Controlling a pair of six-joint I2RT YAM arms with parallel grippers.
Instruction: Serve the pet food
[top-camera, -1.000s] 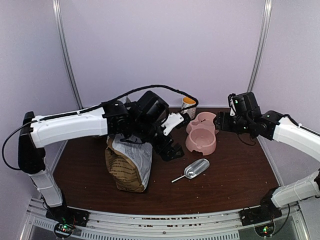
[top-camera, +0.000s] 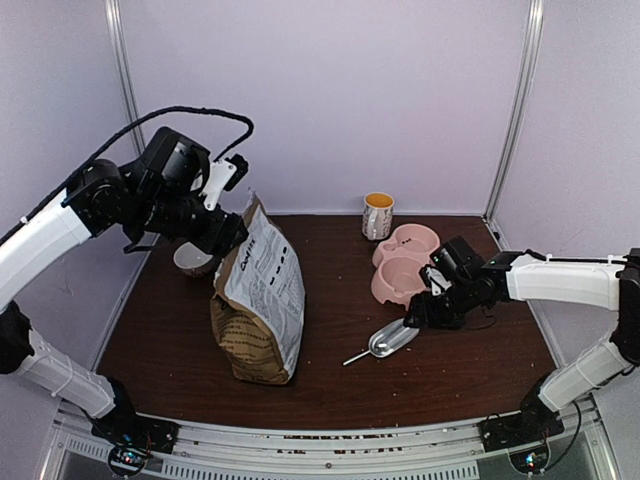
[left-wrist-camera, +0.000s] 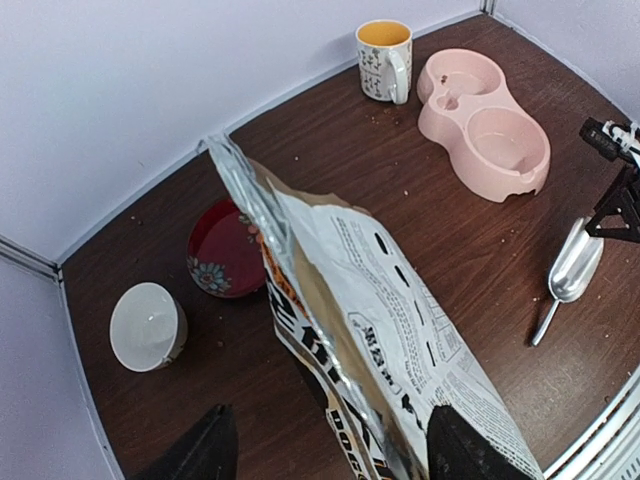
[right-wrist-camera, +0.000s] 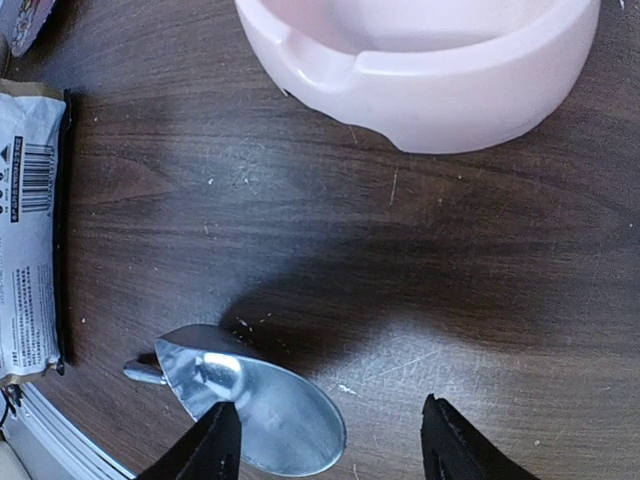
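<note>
The pet food bag (top-camera: 262, 290), brown paper with a white printed face, stands upright left of the table's middle. Near its top edge is my left gripper, fingers apart; in the left wrist view the bag's folded rim (left-wrist-camera: 290, 270) runs across the gap, with no grip on it visible. A metal scoop (top-camera: 392, 338) lies on the table, its handle pointing front-left. Over the scoop's mouth end hangs my right gripper, open and empty; the scoop bowl (right-wrist-camera: 250, 400) shows partly by its left finger. The pink double bowl (top-camera: 402, 265) looks empty.
Behind the pink bowl stands a mug (top-camera: 377, 216) with an orange inside. A white bowl (left-wrist-camera: 148, 327) and a red dish (left-wrist-camera: 225, 250) sit left of and behind the bag. Bare tabletop lies between bag and scoop.
My left arm has swung left and back from in front of the bag to its top left side. My right gripper has come down and forward to the scoop. Bag, scoop and pink bowl have stayed put.
</note>
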